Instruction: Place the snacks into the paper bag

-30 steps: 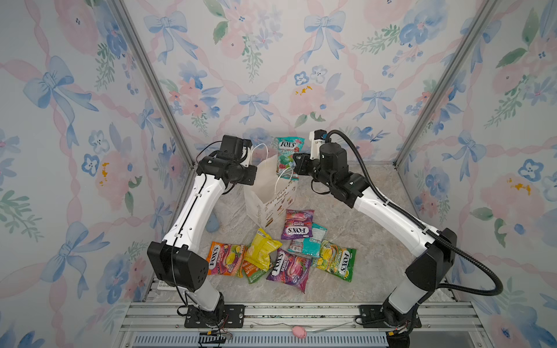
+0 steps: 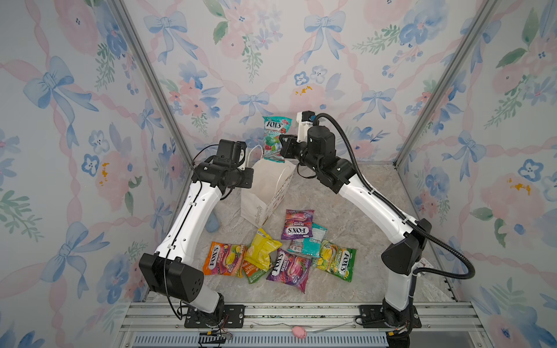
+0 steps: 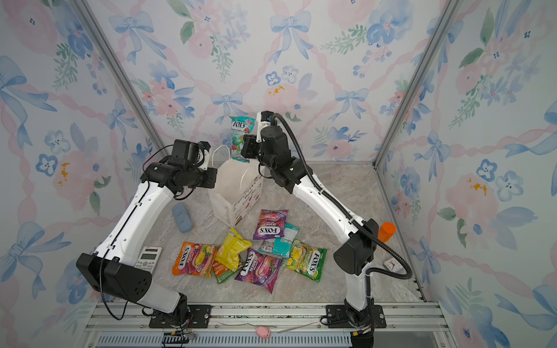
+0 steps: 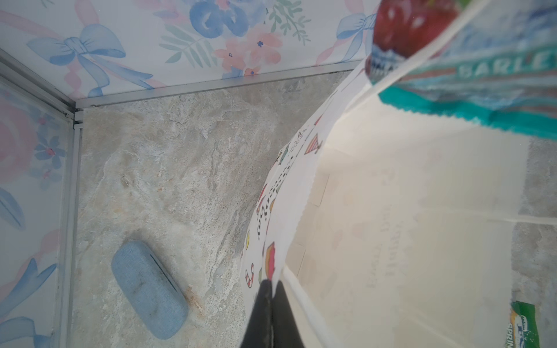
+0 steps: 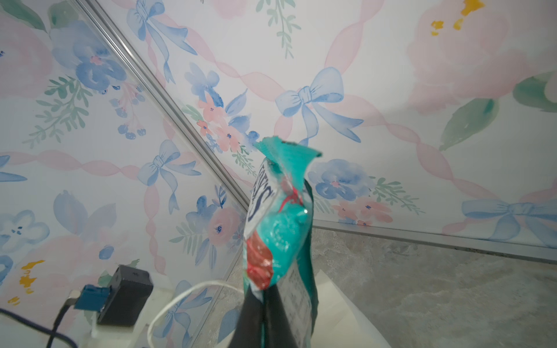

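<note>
The white paper bag point(image 2: 255, 200) stands upright behind the snacks, its mouth spread wide. On its left rim, my left gripper is shut with the thin paper edge between its fingertips. A teal Fox's packet point(image 2: 276, 139) hangs upright from my right gripper, which is shut on its edge. Its lower end is above the bag's mouth at the back. In the left wrist view, the visible bag interior point(image 4: 400, 232) looks bare. In front lie purple packets point(image 2: 298, 224) point(image 2: 289, 269), an orange one point(image 2: 223, 259), yellow point(image 2: 262, 249), green point(image 2: 336, 261) and teal point(image 2: 312, 243).
A blue case point(image 4: 149, 288) lies to the left of the bag, with a calculator point(image 3: 148, 259) nearer the front. An orange object point(image 3: 386, 232) stands at the right. White cord handles point(image 3: 221, 152) rise from the bag. Open table lies to the right of the bag.
My right gripper has moved left and up in the top left view, bringing the teal packet over the bag. The left gripper and the bag have shifted slightly left.
</note>
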